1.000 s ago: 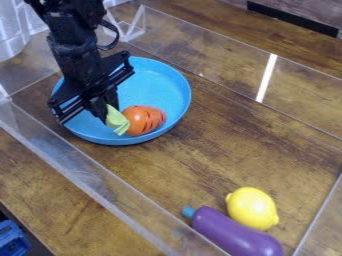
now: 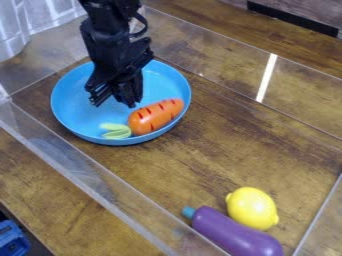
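My black gripper (image 2: 116, 85) hangs from the top of the view over the back-left part of a blue plate (image 2: 80, 112). An orange toy carrot (image 2: 155, 117) with pale green leaves (image 2: 115, 131) lies on the plate, right of and below the gripper. The gripper's fingertips are apart from the carrot; how far open they are is hard to tell against the dark body.
A yellow lemon (image 2: 251, 207) and a purple eggplant (image 2: 234, 232) lie at the bottom right on the wooden table (image 2: 254, 130). Clear plastic walls edge the left and right. The table right of the plate is clear.
The gripper has risen and moved to the right, away from the carrot's leaves. The carrot now lies flatter on the plate, its leaves toward the lower left.
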